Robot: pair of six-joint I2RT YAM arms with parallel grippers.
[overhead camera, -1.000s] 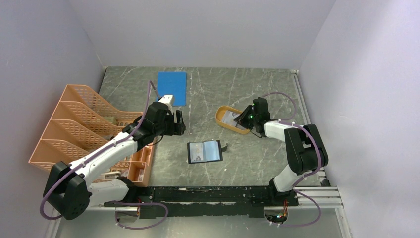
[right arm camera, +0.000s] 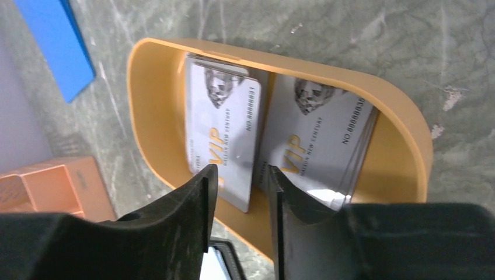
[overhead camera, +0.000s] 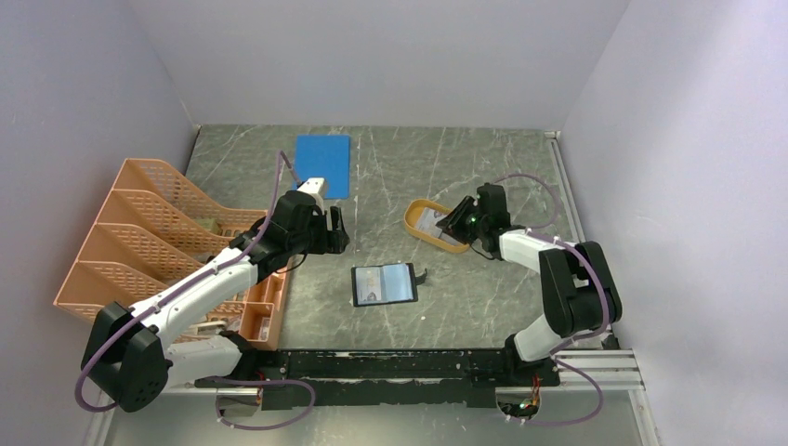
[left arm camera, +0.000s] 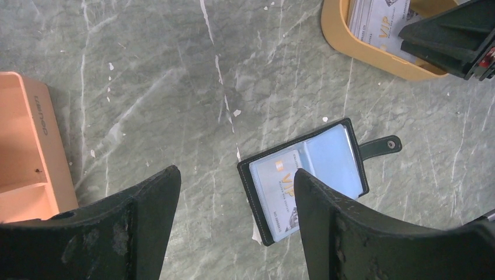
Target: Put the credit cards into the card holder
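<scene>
In the top view, an orange tray [overhead camera: 410, 219] on the right of the table holds silver VIP cards. Its cards form two groups in the right wrist view: a left stack [right arm camera: 217, 125] and a right stack [right arm camera: 312, 131]. My right gripper is part open over the tray, its fingertips around the near right corner of the left stack; no grip on a card shows. The black card holder [overhead camera: 385, 284] lies spread open, one VIP card [left arm camera: 279, 185] in its left side. Up and left of the holder, my left gripper [overhead camera: 336, 229] is open and empty.
An orange slotted organizer [overhead camera: 139, 232] takes up the left side, with small compartments along its near right edge. A flat blue sheet [overhead camera: 322, 165] lies at the back left. Bare table surrounds the holder.
The right forearm has shifted slightly to the right since a second ago, its gripper staying over the tray. Holder, tray and left arm are unchanged.
</scene>
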